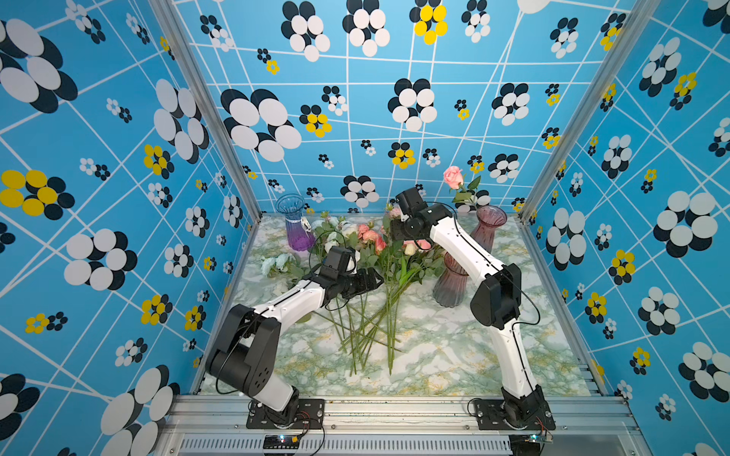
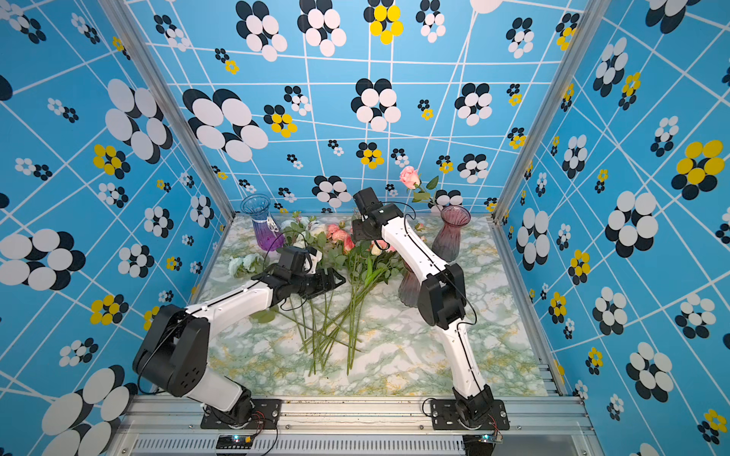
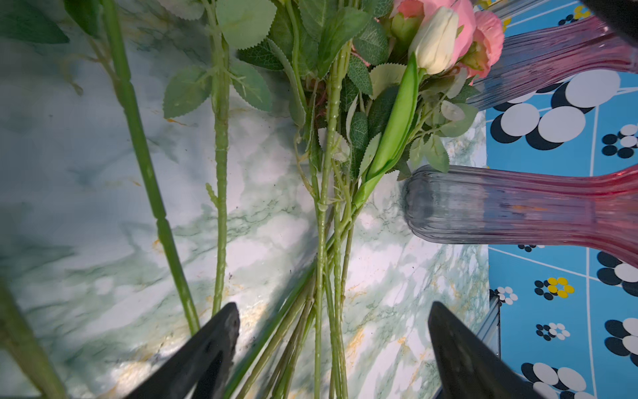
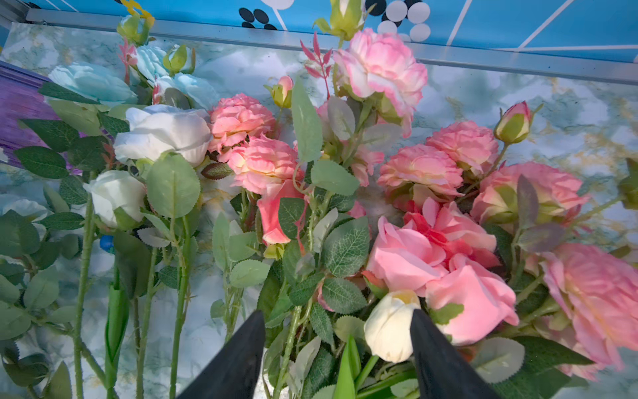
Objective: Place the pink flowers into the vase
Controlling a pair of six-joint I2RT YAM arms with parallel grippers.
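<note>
Several pink flowers (image 4: pixel 465 266) lie in a pile on the table, mixed with white and pale blue blooms; their green stems (image 1: pixel 368 326) point toward the front. Over these stems hangs my left gripper, its fingers spread; stems show in the gap, seemingly below, not gripped. My right gripper is open above the flower heads, a cream tulip (image 4: pixel 392 326) showing close to one fingertip. Two reddish glass vases stand on the right: the near vase (image 3: pixel 518 206), partly behind the right arm, and the far vase (image 1: pixel 481 235). A pink rose (image 1: pixel 453 178) rises upright over the far one.
At the back left stands a blue-purple vase (image 1: pixel 295 220), close to white and pale blue flowers (image 4: pixel 159 73). Patterned walls close in the sides and back. Bare marble tabletop (image 1: pixel 471 349) lies at the front right.
</note>
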